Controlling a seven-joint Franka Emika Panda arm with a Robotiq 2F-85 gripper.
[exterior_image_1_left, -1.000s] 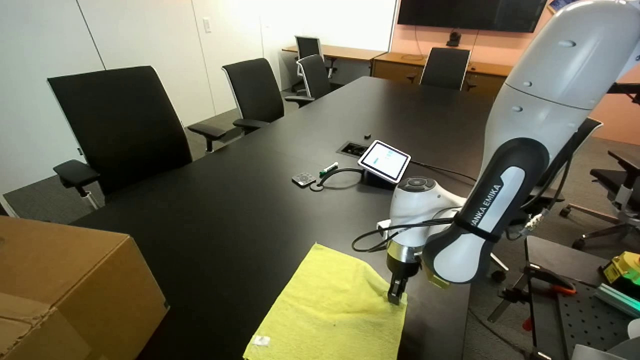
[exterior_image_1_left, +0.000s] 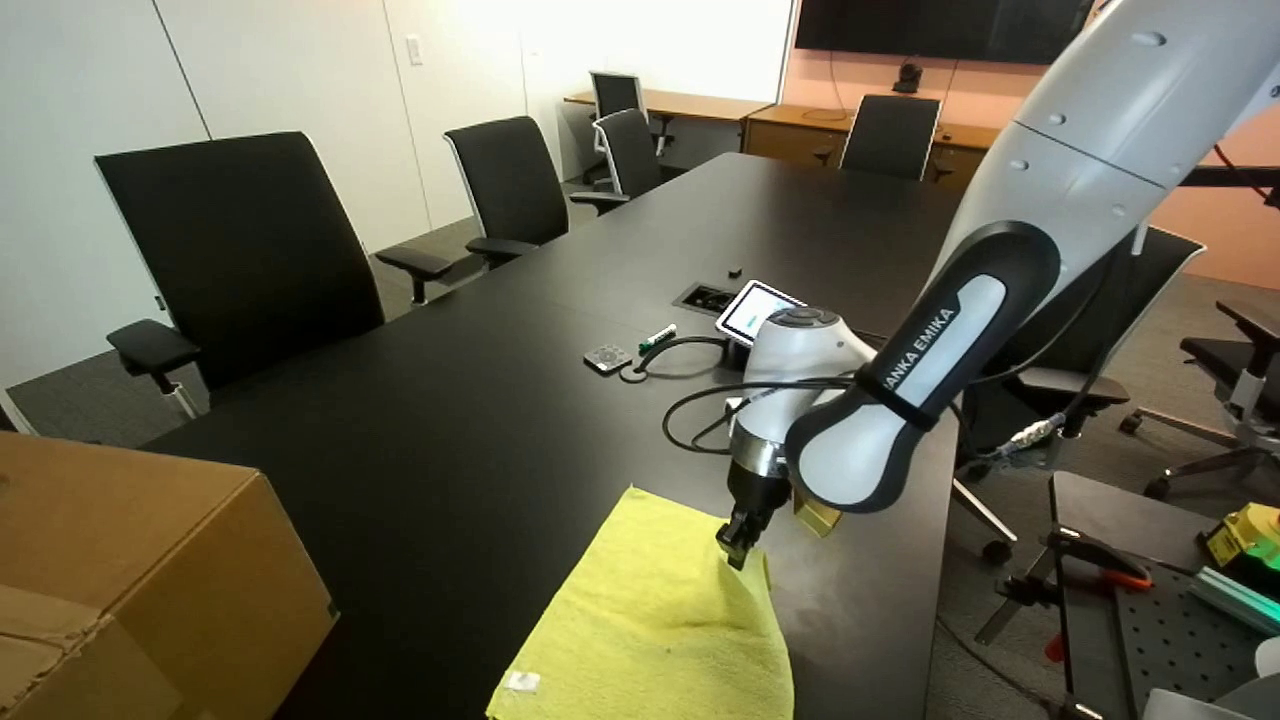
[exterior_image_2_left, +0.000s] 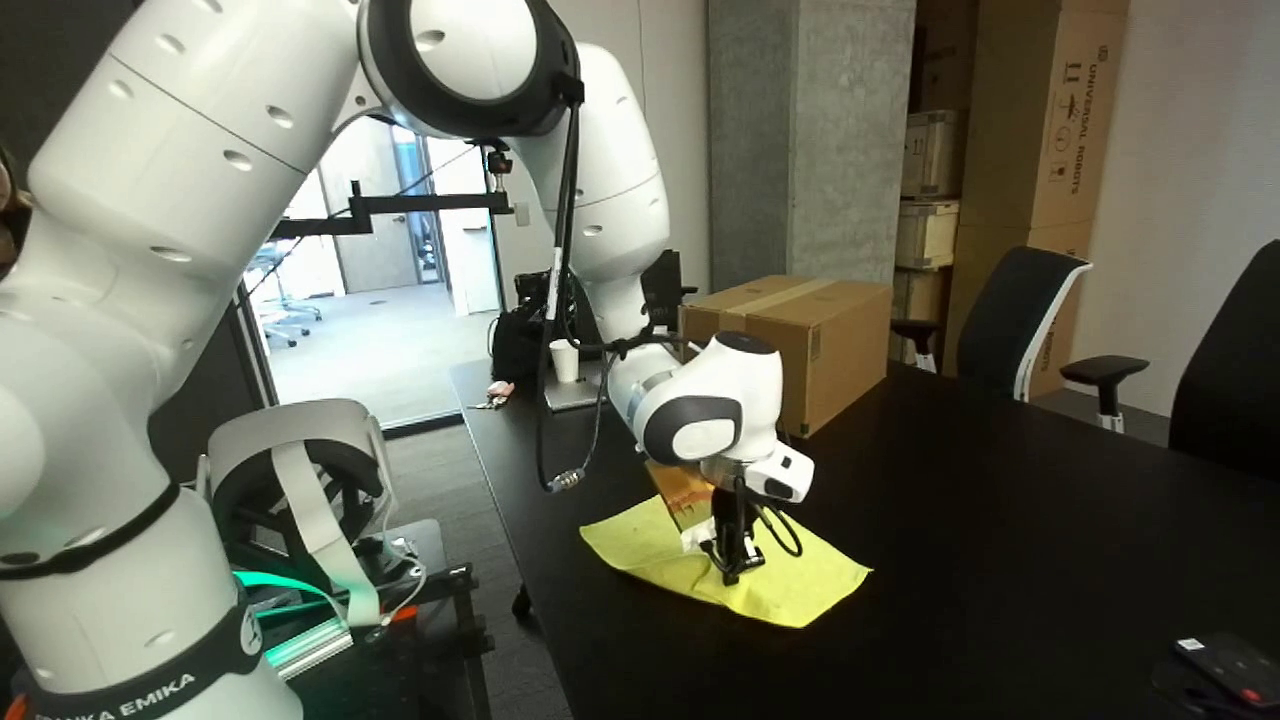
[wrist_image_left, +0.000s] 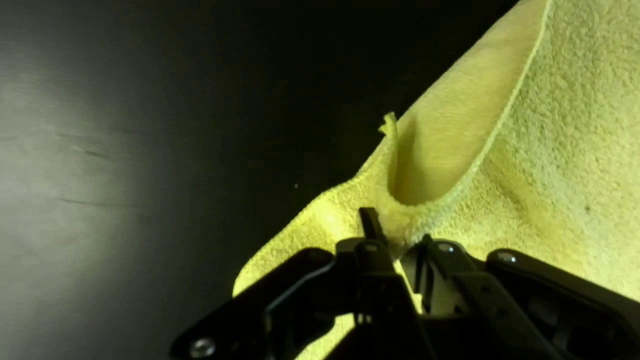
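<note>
A yellow cloth (exterior_image_1_left: 654, 612) lies on the black table, with a small white tag near its front left corner. In exterior view 1, my gripper (exterior_image_1_left: 734, 554) points down at the cloth's right side and has that edge lifted into a fold. The wrist view shows the gripper shut on a pinched part of the yellow cloth (wrist_image_left: 552, 168), with an open curl of fabric just beyond the fingers. From the other side, the gripper (exterior_image_2_left: 732, 570) stands over the cloth (exterior_image_2_left: 798, 588), whose far parts rest flat.
A cardboard box (exterior_image_1_left: 156, 564) stands at the table's near left. Farther back are a tablet (exterior_image_1_left: 758, 314), a green marker (exterior_image_1_left: 657, 338) and a small square pad (exterior_image_1_left: 607, 359). Bare table (exterior_image_1_left: 456, 480) lies left of the cloth.
My gripper has moved left and toward the far end of the table, drawing the cloth's right edge inward and up into a fold. The cloth's left side has stayed in place.
</note>
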